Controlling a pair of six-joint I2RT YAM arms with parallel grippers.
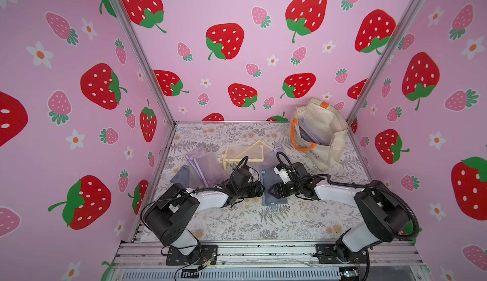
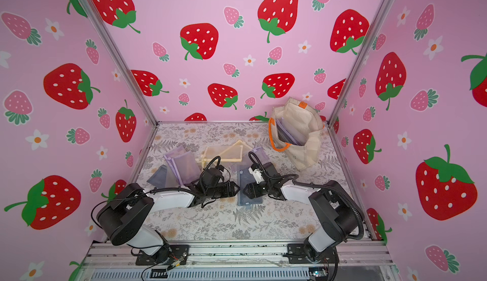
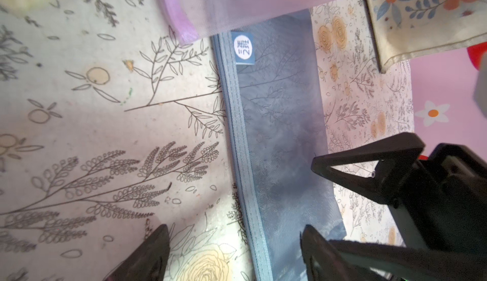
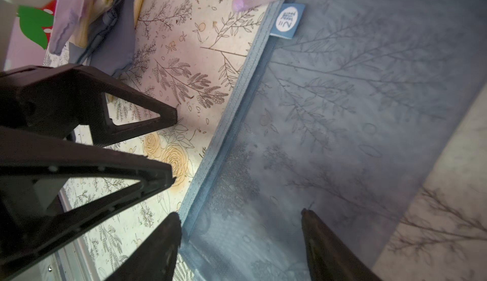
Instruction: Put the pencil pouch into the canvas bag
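A blue-grey mesh pencil pouch with a zip edge and a small label lies flat on the table; in the right wrist view the pouch [image 4: 334, 128] fills much of the frame. My left gripper [image 1: 259, 188] stands by its left zip edge, fingers apart with nothing held between them. Over the pouch is my right gripper [image 1: 275, 191], also open and empty; in the right wrist view its fingers [image 4: 161, 245] are spread across the near end. Whether they touch the mesh cannot be told. The canvas bag [image 1: 329, 151] stands open at the back right, with pouches inside.
A lilac pouch [image 3: 253, 1] overlaps the blue pouch's far end. More lilac pouches [image 1: 207, 166] lie left, a cream-edged pouch [image 1: 243, 153] behind, and a blue one [image 1: 181, 175] at far left. The front of the table is clear. Both grippers are very close together.
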